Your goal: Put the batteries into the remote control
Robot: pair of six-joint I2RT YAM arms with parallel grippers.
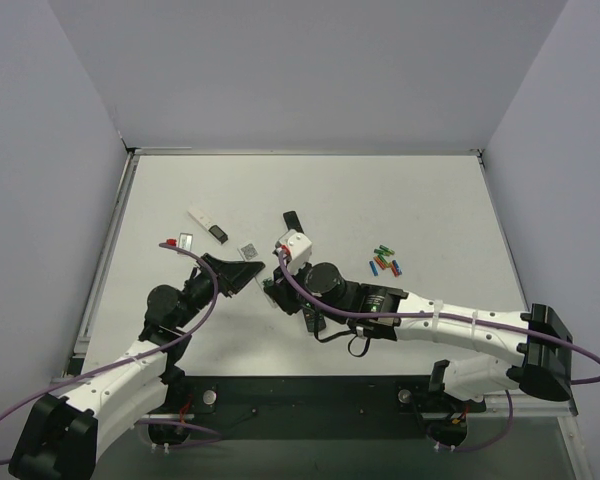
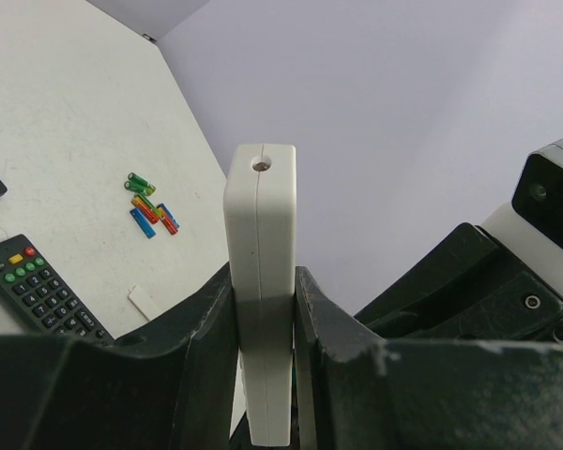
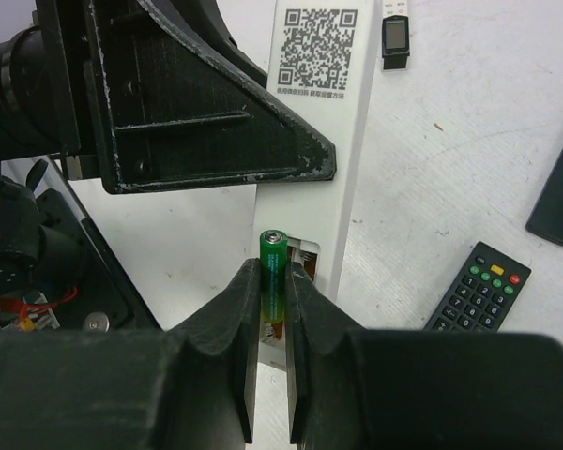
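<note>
My left gripper is shut on a white remote, held up off the table with its back, QR code and open battery compartment visible in the right wrist view. My right gripper is shut on a green battery, which is at that compartment, lengthwise along it; whether it is seated cannot be told. Several loose batteries in green, red and blue lie on the table to the right.
A black remote with colored buttons, another black remote and a white remote with a screen lie on the white table. The back right of the table is clear.
</note>
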